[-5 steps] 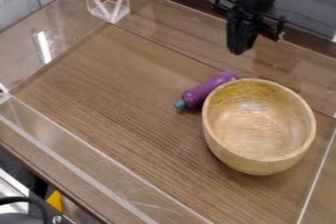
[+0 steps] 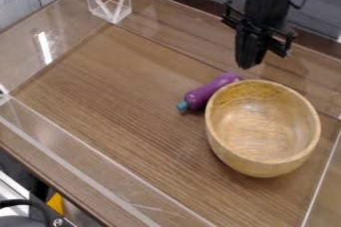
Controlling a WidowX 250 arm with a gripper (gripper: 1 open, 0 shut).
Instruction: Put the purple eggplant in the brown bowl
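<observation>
The purple eggplant (image 2: 209, 91) lies on the wooden table, its teal-green end toward the lower left. Its upper right part is close beside the rim of the brown bowl (image 2: 261, 161), outside the bowl. Inside, the bowl looks empty. My black gripper (image 2: 245, 65) is beyond the bowl, just above and to the right of the eggplant's far end. Its fingers are together, and nothing shows between them. The eggplant is outside them. How high the fingertips are over the table is hard to judge.
A clear wire-like stand (image 2: 110, 4) is at the back left. Wide bare table (image 2: 100, 87) stretches left of the eggplant and in front of it. Dark cables and a yellow part (image 2: 56, 203) are at the lower left, off the table.
My gripper has come down and toward the camera, nearer to the eggplant and the bowl. The eggplant and bowl have stayed where they were.
</observation>
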